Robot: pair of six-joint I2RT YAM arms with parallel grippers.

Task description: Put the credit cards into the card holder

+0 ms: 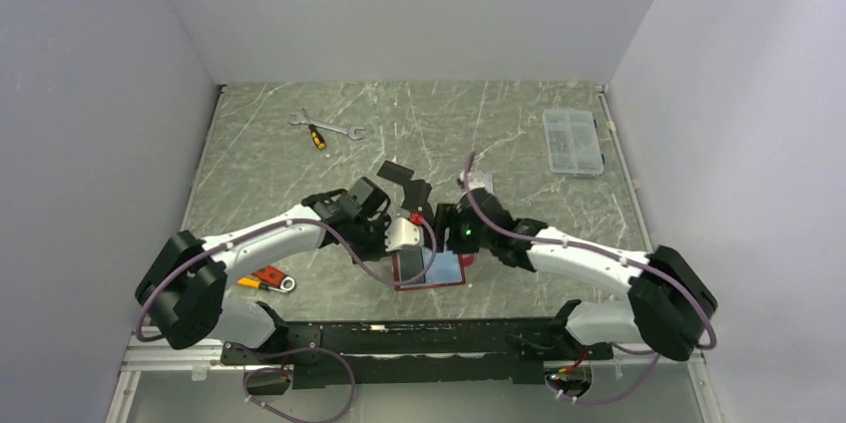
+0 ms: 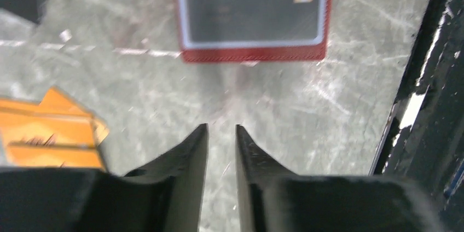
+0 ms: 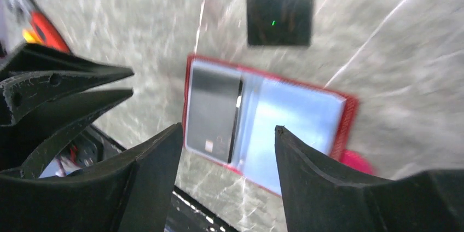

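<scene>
The red-edged card holder (image 1: 430, 285) lies open near the table's front edge. A dark VIP card (image 3: 210, 114) sits inside its left clear pocket; the other half (image 3: 290, 122) shows pale blue and no card. My right gripper is open above the holder, its fingers apart with nothing between them. To the holder's left is my left gripper, its fingertips slightly parted over bare table. Beyond the holder a black card (image 3: 279, 10) lies flat. More dark cards (image 1: 396, 173) lie farther back; a pale card (image 1: 482, 182) is partly hidden by the right arm.
Orange cards (image 2: 52, 128) lie left of the holder. A wrench (image 1: 341, 129) and screwdriver (image 1: 316, 136) are at the back left, a clear compartment box (image 1: 574, 144) at the back right. A red-handled tool (image 1: 267, 275) lies by the left arm. The back middle of the table is largely clear.
</scene>
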